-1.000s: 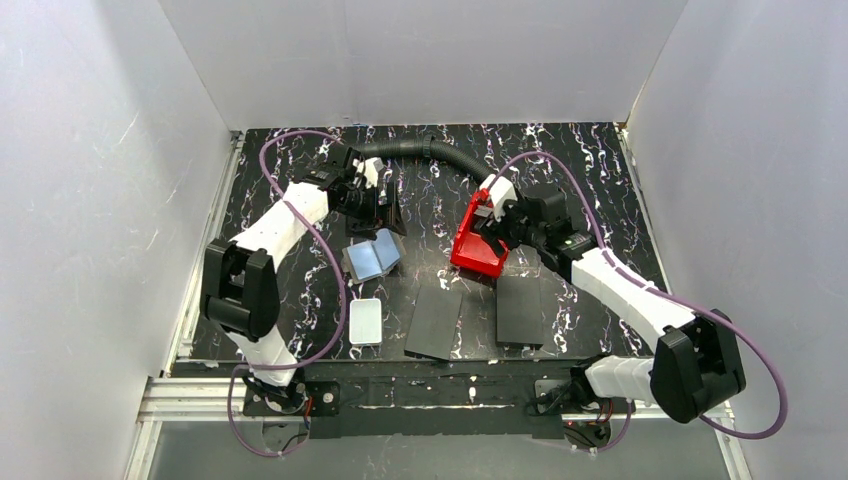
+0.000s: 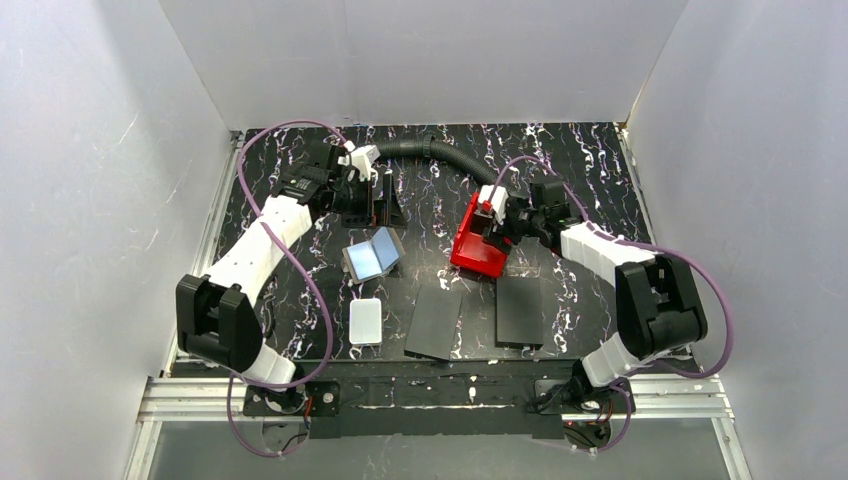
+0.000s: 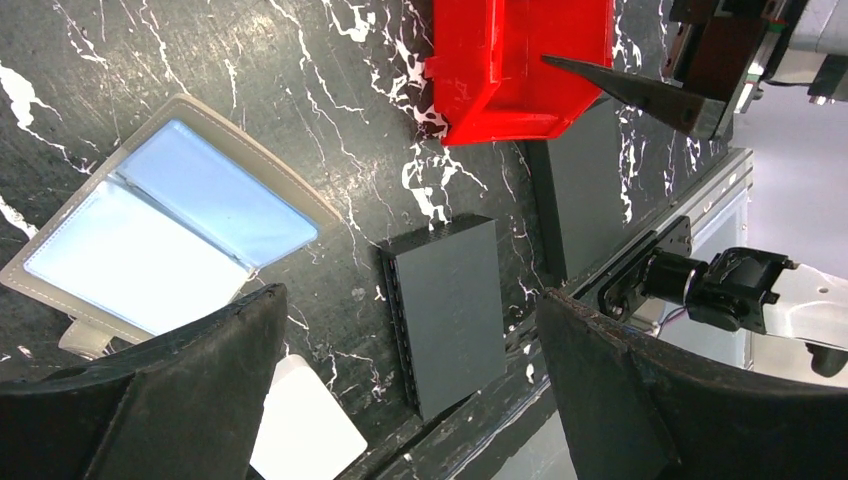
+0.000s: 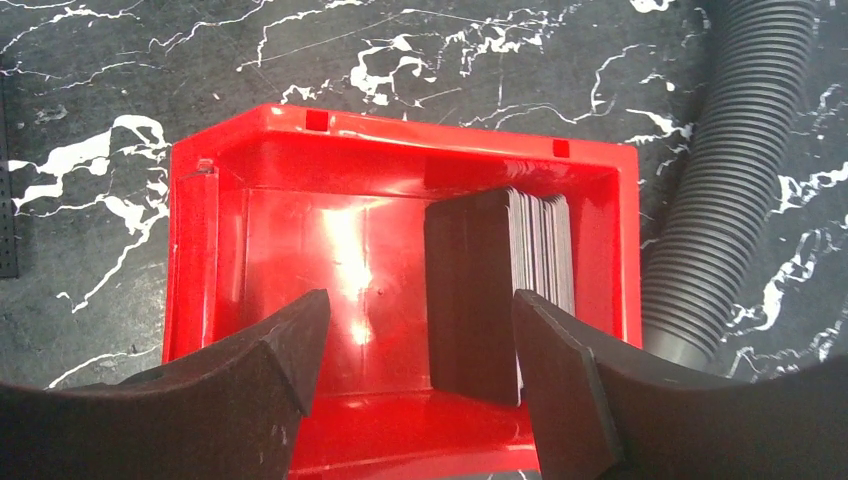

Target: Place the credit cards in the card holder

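Observation:
The card holder (image 2: 372,254) lies spread on the table, tan outside with pale blue inner faces; in the left wrist view the holder (image 3: 165,240) is at the left. Just behind it, my left gripper (image 2: 388,210) stands open and empty. Inside the red bin (image 4: 300,240), a stack of dark credit cards (image 4: 470,290) with pale edges stands at the back end. My right gripper is over the bin with its fingers apart. Its right finger (image 4: 560,370) overlaps the stack's edges in view; whether it touches them cannot be told.
Behind the bin runs a grey corrugated hose (image 2: 440,150). In front lie two dark flat boxes (image 2: 434,322) (image 2: 519,312) and a white tray (image 2: 366,321). Bare table separates holder and bin.
My left gripper has drawn back slightly from the holder. The right elbow has swung inward, and the right gripper has shifted slightly over the bin. Holder and bin have stayed put.

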